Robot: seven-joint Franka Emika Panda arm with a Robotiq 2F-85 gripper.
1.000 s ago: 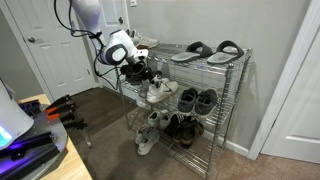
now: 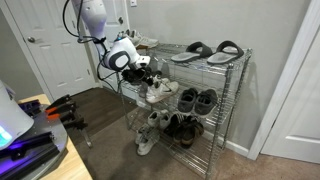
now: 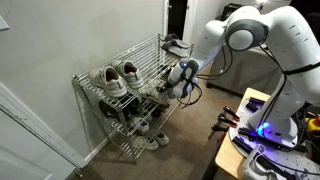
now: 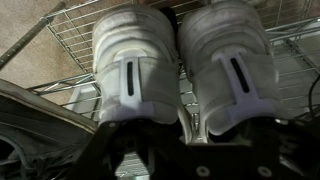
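Note:
Two pale shoes stand side by side in the wrist view, a left shoe [image 4: 120, 38] and a right shoe [image 4: 222, 28]. My gripper is over this pair, its dark fingers set apart. The inner sides of both shoes lie between them. Whether the pads touch the shoes is hard to tell. From the first exterior view, the pale pair [image 2: 158, 91] sits on the middle level of the rack, just below and right of my gripper.
Dark shoes [image 2: 206, 102] stand to the right on the wire rack [image 2: 222, 125], with more shoes lower down. Dark slippers [image 2: 226, 51] lie on its top shelf. Another dark shoe [image 4: 38, 135] is close by at lower left. Open floor [image 2: 110, 145] lies in front.
The arm has lowered a little towards the pale shoes over the last second. The shoes and rack look unmoved.

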